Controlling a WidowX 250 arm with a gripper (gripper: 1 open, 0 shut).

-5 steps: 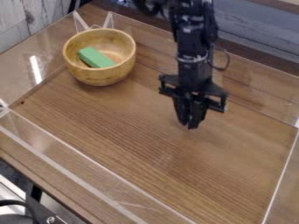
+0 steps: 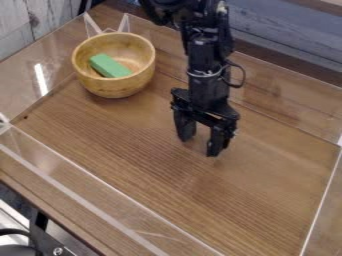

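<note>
My black gripper (image 2: 203, 128) hangs low over the middle of the wooden table (image 2: 160, 200), its fingertips at or just above the surface. It stands open, as far as the dark shapes show, with no object visible between the fingers. A yellow bowl (image 2: 140, 82) at the upper left holds a green block (image 2: 110, 66).
The table is clear in front of the gripper and to both sides of it. Its edges show at the back and along the lower left.
The gripper is slightly lower than it was about a second ago. The bowl and green block are unchanged.
</note>
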